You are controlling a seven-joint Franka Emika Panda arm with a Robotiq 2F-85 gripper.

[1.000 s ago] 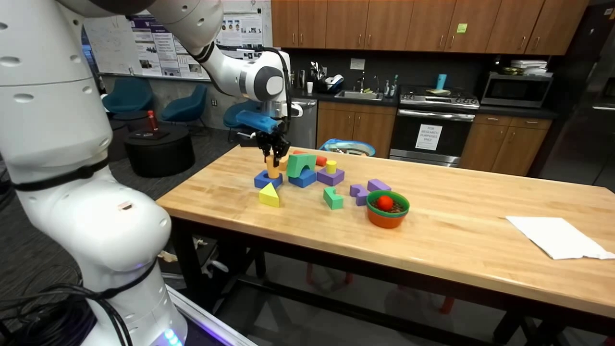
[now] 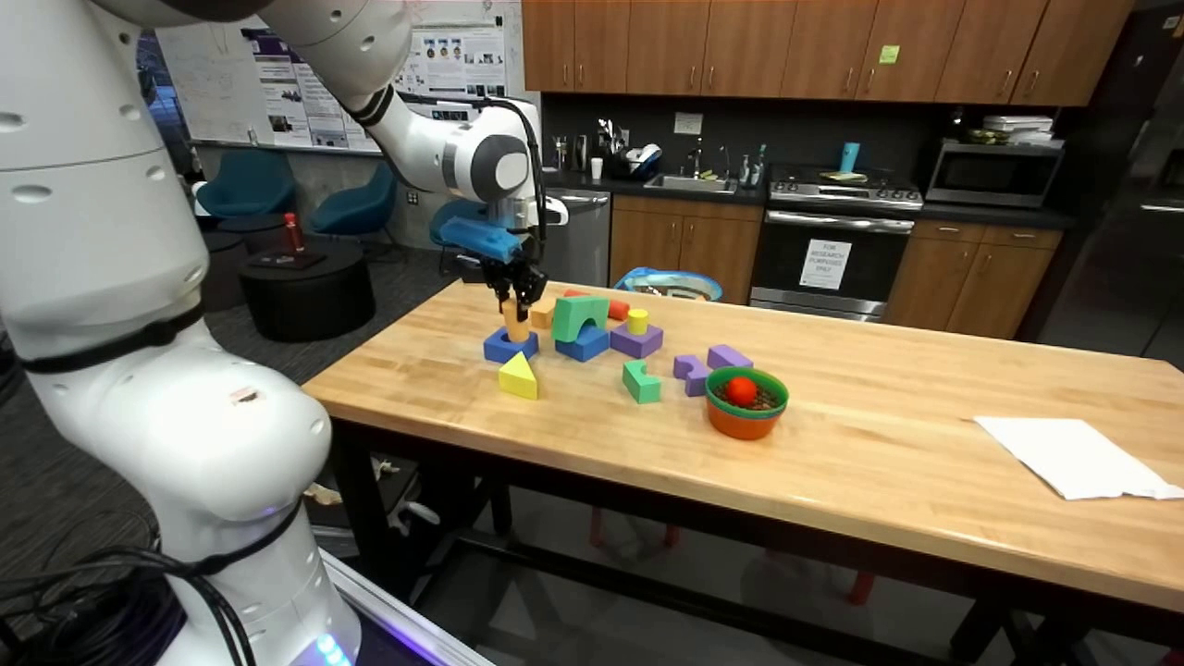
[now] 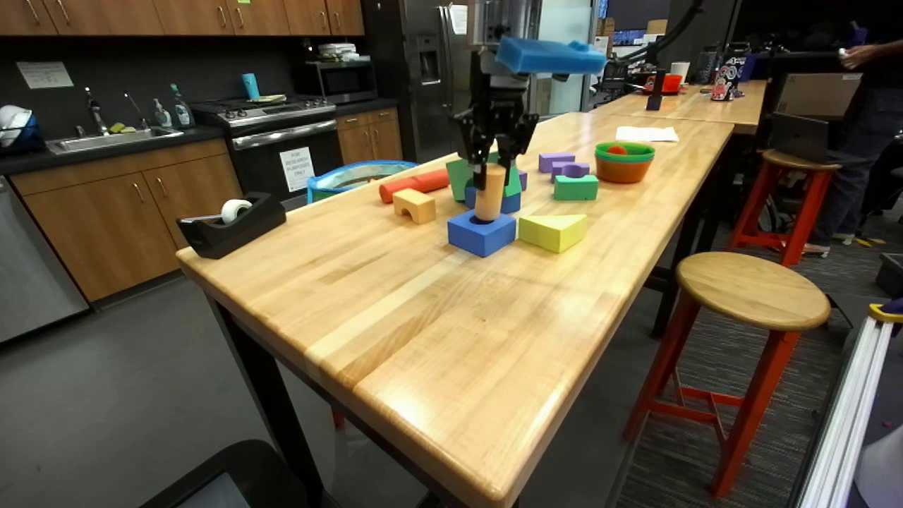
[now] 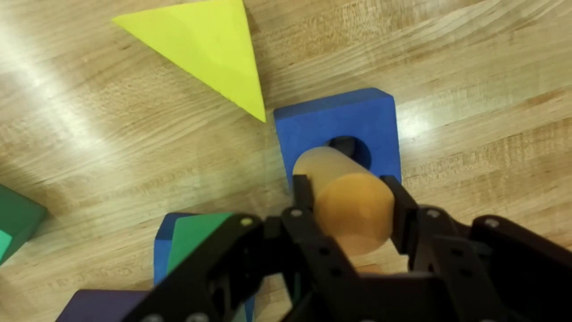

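Note:
An orange cylinder [image 4: 354, 206] stands roughly upright between the fingers of my gripper, which is shut on it. Beneath it lies a square blue block [image 4: 335, 120] with a round hole. In the wrist view the cylinder's lower end overlaps the block's top beside the hole, leaving part of the dark opening [image 4: 360, 153] uncovered. From exterior view 2, the cylinder [image 3: 488, 199] meets the top of the blue block [image 3: 480, 236]; whether any of it is inside the hole I cannot tell.
A yellow triangular block [image 4: 212, 48] lies close to the blue one. A green arch [image 2: 577, 315] rests on another blue block, near a purple block [image 2: 635, 339] with a yellow cylinder. Stacked bowls [image 2: 746, 418] stand farther right. The table's near end [image 3: 355, 313] is clear except for a black tape dispenser at its left corner.
In exterior view 1, my gripper, the orange cylinder and the blue block beneath have all shifted slightly left. The yellow triangle has stayed in place.

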